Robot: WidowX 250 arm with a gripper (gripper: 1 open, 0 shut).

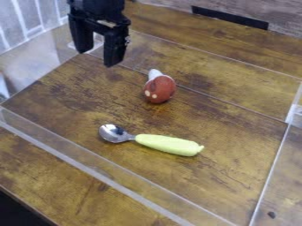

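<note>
My black gripper (98, 51) hangs over the upper left of the wooden table, with its fingers pointing down and no object visible between them. Below and to the right of it lies a red-capped toy mushroom (160, 88) with a white stem. Nearer the front lies a metal spoon (115, 133) with a pale yellow-green handle.
Clear plastic walls run along the left and right sides of the work area. The far right part of the table and the front strip are bare.
</note>
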